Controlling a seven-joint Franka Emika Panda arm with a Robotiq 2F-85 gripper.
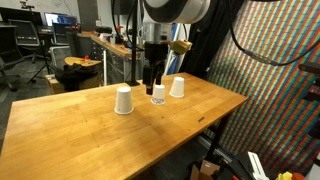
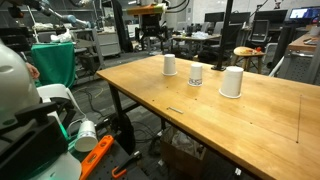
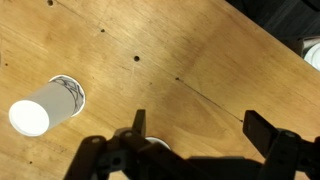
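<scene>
Three white cups stand upside down on the wooden table. In exterior view 1 they are a left cup, a middle cup with a dark printed band and a right cup. My gripper points down and appears above and behind the middle cup in that view, apart from the cups. Its fingers are spread wide in the wrist view, with bare wood between them. There, a cup with a printed band lies to the left, and another cup is mostly hidden by the gripper at the bottom.
The table is mostly clear around the cups. A small thin object lies near its front edge. At the wrist view's upper right, a white round object shows beyond the table edge.
</scene>
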